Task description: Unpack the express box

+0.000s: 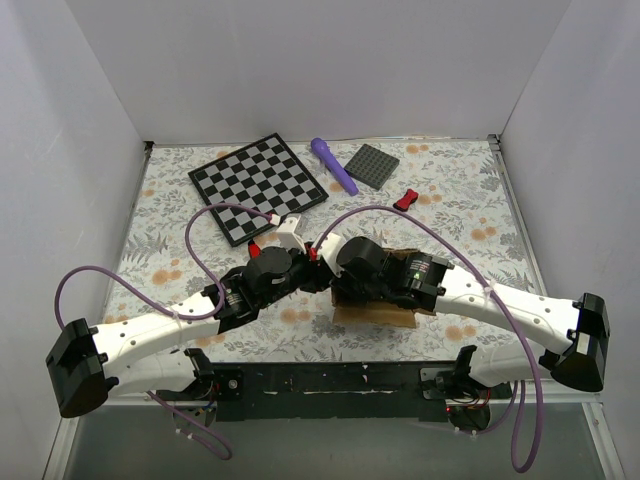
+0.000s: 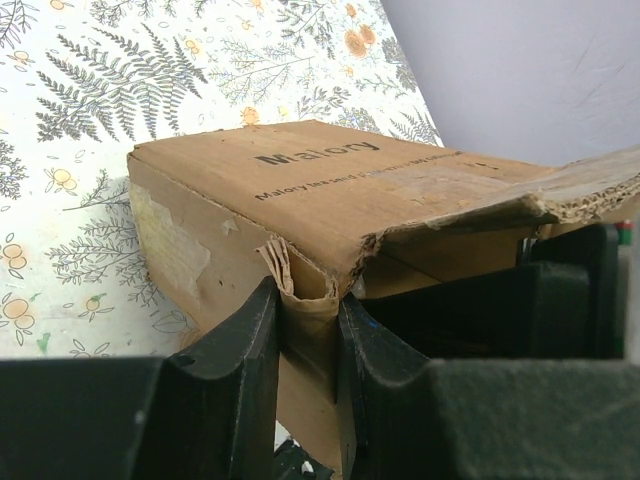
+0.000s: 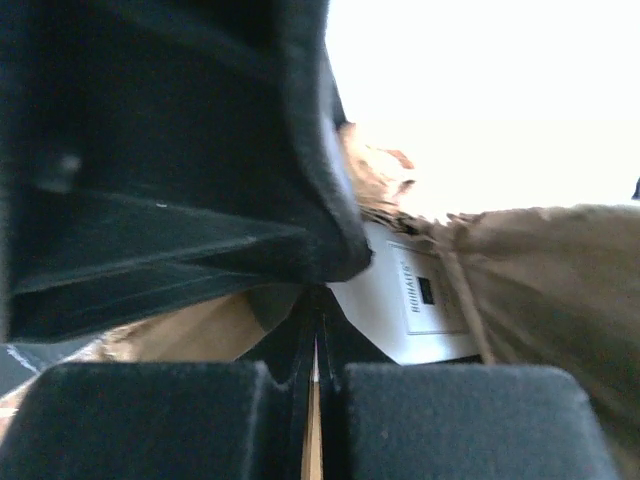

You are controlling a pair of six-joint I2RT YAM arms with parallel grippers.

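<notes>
The cardboard box [image 2: 220, 230], printed with "Malory", lies on its side with one flap raised. A torn cardboard edge is pinched in my left gripper. My right gripper is shut at the box's opening, and nothing shows between its fingertips. Beyond those tips, inside the box, lies a white object [image 3: 400, 300] with a label; its dark end is mostly hidden behind my left gripper's finger and the right tips. From the top view both arms meet over the box [image 1: 375, 314] and cover most of it.
A checkered board [image 1: 258, 188] lies at the back left, with a purple microphone-like thing [image 1: 333, 166] and a dark grey pad [image 1: 371, 166] behind the box. A red-and-black item [image 1: 406, 200] lies right of them. The right side of the table is clear.
</notes>
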